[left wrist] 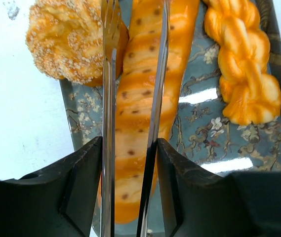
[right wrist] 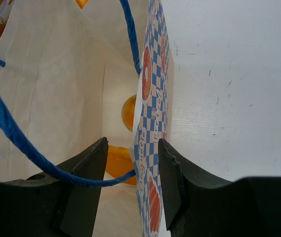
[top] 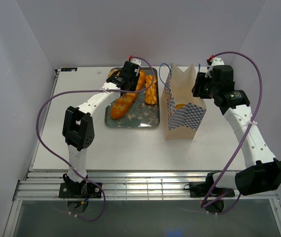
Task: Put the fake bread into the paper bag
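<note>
My left gripper stands open with metal tongs (left wrist: 108, 173) between its fingers, their two arms spread apart. Below the tongs lies a long spotted loaf (left wrist: 139, 118) on the tray. At its left is a seeded round bread (left wrist: 66, 39); a braided bread (left wrist: 246, 69) lies to its right. My right gripper is open at the upright paper bag (top: 182, 94), the checked bag wall (right wrist: 152, 94) standing between its fingers, not pinched. Inside the bag, pieces of bread (right wrist: 118, 163) show, partly hidden by the wall.
The dark patterned tray (top: 138, 124) stands left of the bag. Blue handles (right wrist: 9, 131) loop above the bag mouth, one crossing near my right fingers. The white table (top: 105, 150) is clear at the front.
</note>
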